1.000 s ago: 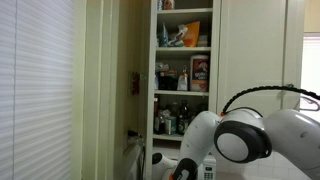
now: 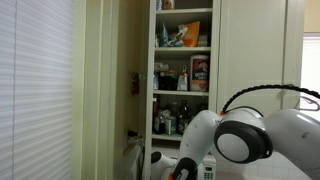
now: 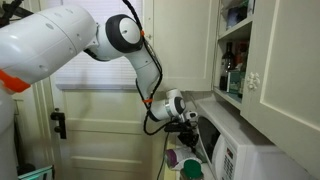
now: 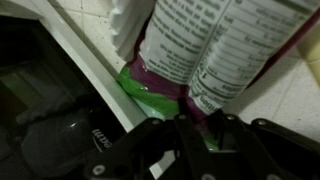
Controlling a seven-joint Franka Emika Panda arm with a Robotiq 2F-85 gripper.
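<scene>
A package (image 4: 200, 45) with printed white text panels and purple and green edges fills the upper middle of the wrist view. My gripper is right up against its lower part, with dark fingers over the purple and green edge. Shadow hides the gap between the fingers, so whether the package is between them does not show. In exterior view 2 the gripper (image 3: 194, 134) points down over the counter beside the microwave. Exterior view 1 shows only part of the arm's end at the bottom edge.
The white microwave (image 3: 238, 142) stands close beside the gripper. Near it is a green round item (image 3: 192, 170), with a purple one (image 3: 172, 157) beside it. Above, open cabinet shelves (image 2: 182, 50) hold several packages and bottles. A cabinet door (image 3: 285, 85) hangs open.
</scene>
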